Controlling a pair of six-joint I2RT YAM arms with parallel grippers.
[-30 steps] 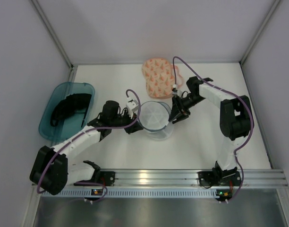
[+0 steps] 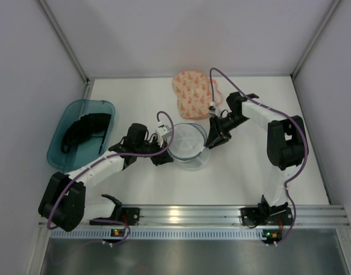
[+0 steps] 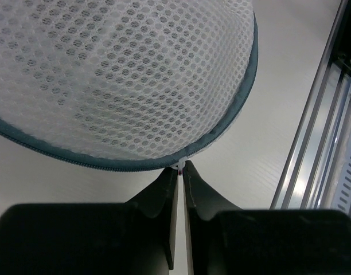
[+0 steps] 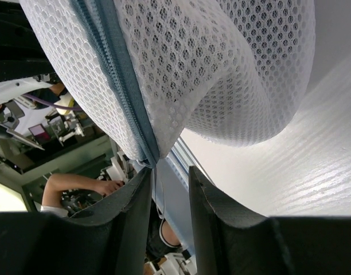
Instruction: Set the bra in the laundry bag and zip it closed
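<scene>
A white mesh laundry bag (image 2: 187, 143) with a grey-blue zipper (image 3: 106, 162) is held up between both grippers at the middle of the table. My left gripper has its fingertips close together at the zipper edge, around a small pale tab. My right gripper is at the other end of the zipper (image 4: 127, 97), whose end and a thin cord sit at its left fingertip; the top view shows it on the bag's right side. A black cloth, perhaps the bra, lies in the teal bin (image 2: 61, 143) at the left.
A peach patterned cloth bag (image 2: 191, 94) with straps lies at the back middle. The white table (image 2: 256, 183) is clear at front right and back left. A metal rail (image 2: 192, 210) runs along the front edge.
My left arm has shifted very slightly in the top view, its wrist a little to the right and down. The right arm and the bag look nearly unchanged.
</scene>
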